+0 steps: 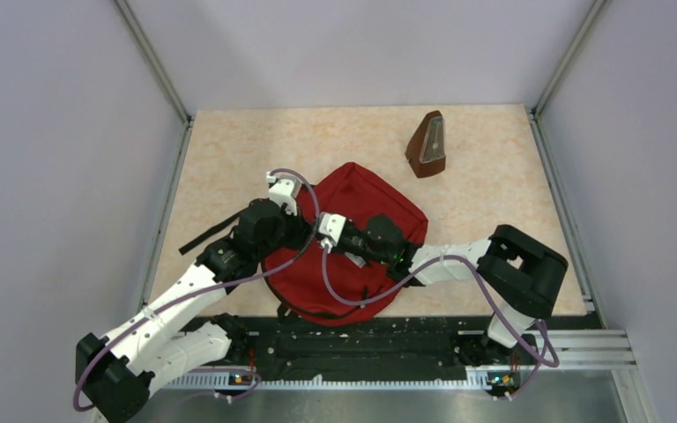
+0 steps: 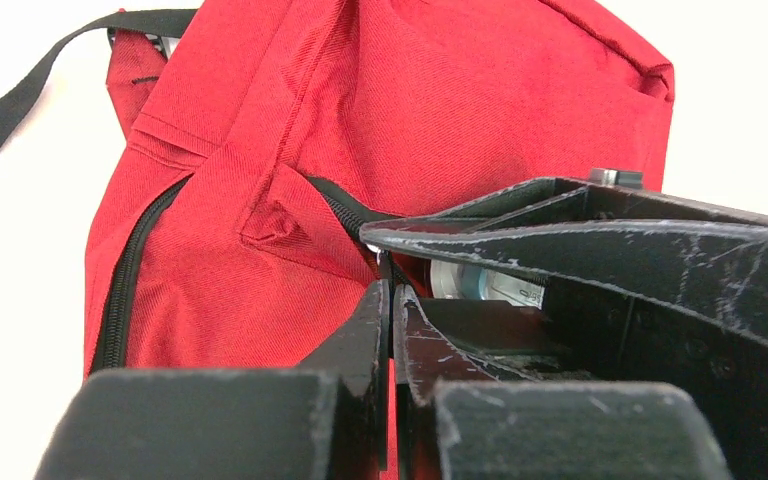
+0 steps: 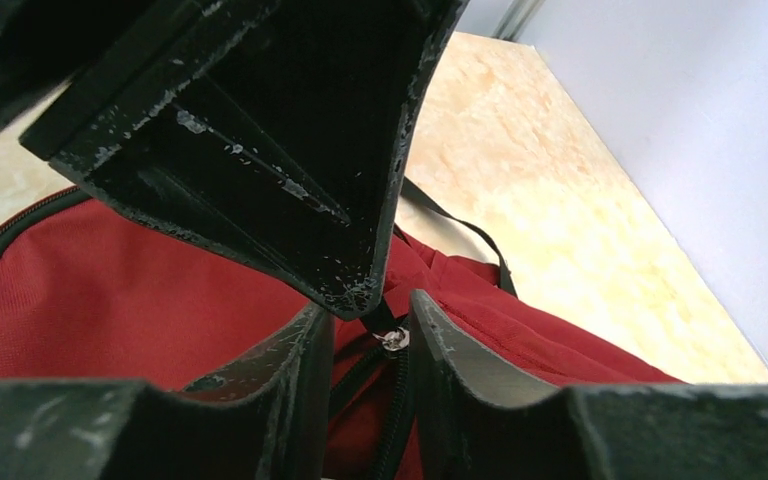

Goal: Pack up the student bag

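Note:
The red bag (image 1: 353,181) lies under both grippers. In the left wrist view my left gripper is shut at the black zipper (image 2: 338,201), with a thin dark strip at its fingertips. My right gripper is part open in the right wrist view, its fingers either side of a metal zipper slider (image 3: 394,340), just beside the other gripper. The bag's opening is largely hidden by the arms; a silvery cylindrical object (image 2: 455,281) shows behind the grippers in the left wrist view.
A brown case (image 1: 425,145) stands at the back right of the table (image 1: 494,176). A black strap (image 1: 201,236) extends left from the bag. The table is clear at the back left.

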